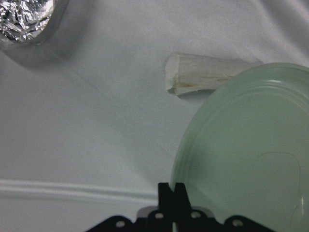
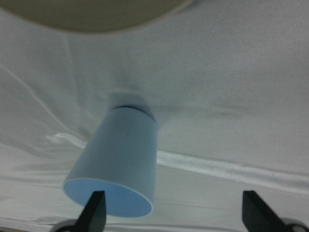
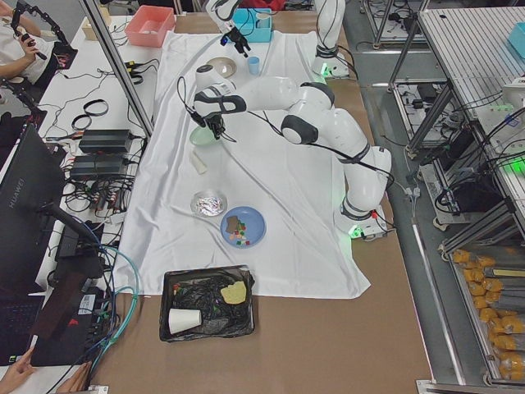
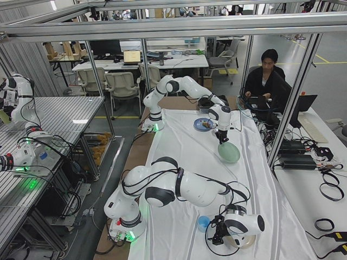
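Note:
My left gripper is shut on the near rim of a green plate (image 1: 246,145), held over the cloth in camera left view beside a pale rolled paper (image 1: 207,72) and a foil bowl (image 3: 209,203). A blue plate (image 3: 250,226) with small food pieces lies farther along. My right gripper hangs open above a light blue cup (image 2: 116,150) and a beige plate (image 2: 91,14), nothing between its fingers.
A black-lined tray (image 3: 205,324) with a white cup and a yellow piece sits at the cloth's end. A pink bin (image 3: 148,25) and cluttered side desk border the left. The middle-right of the cloth is clear.

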